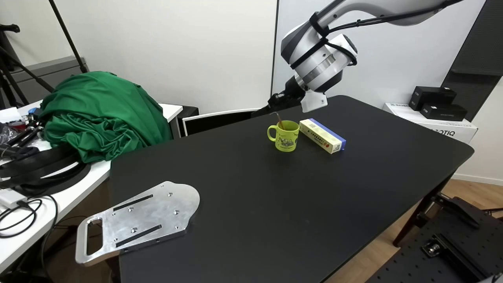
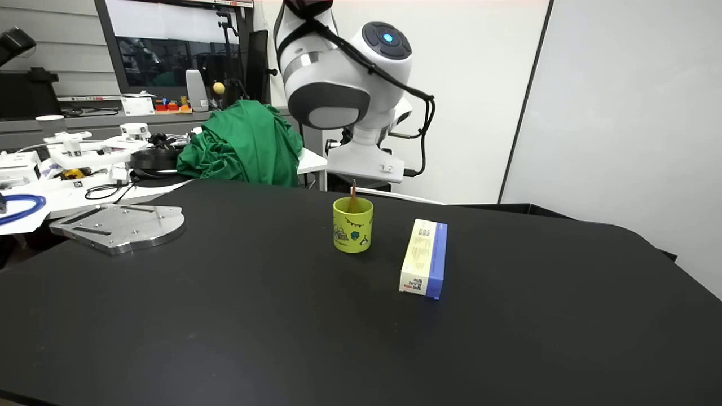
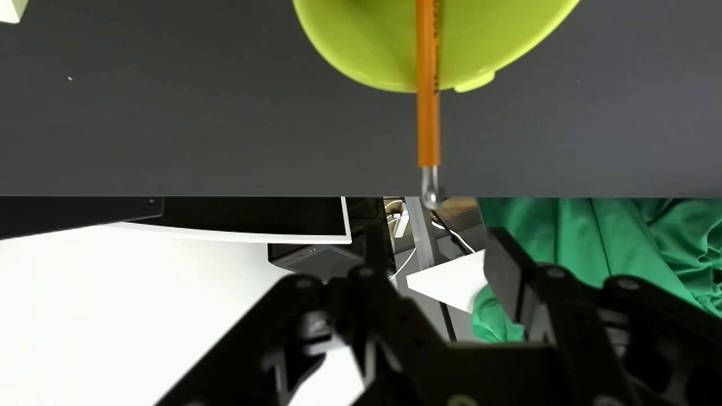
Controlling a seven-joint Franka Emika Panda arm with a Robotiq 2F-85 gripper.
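Note:
A lime-green mug (image 1: 286, 137) with printed drawings stands upright on the black table, its handle to the left in exterior view 1. Inside it leans an orange-brown stick (image 3: 427, 115) with a metal hook at its upper end. The stick's lower end is hidden in the mug. My gripper is open, a clear gap showing between its fingertips. In the wrist view the hook lies just beyond that gap, apart from both fingers. Exterior view 2 shows the mug (image 2: 352, 226) well, but my fingers are mostly hidden behind the arm there.
Right beside the mug lies a cream-and-blue box (image 1: 322, 135). A metal plate with a handle (image 1: 155, 214) rests at the table's near left corner. Green cloth (image 1: 101, 113) is heaped on the white side table. The table's middle and right are clear.

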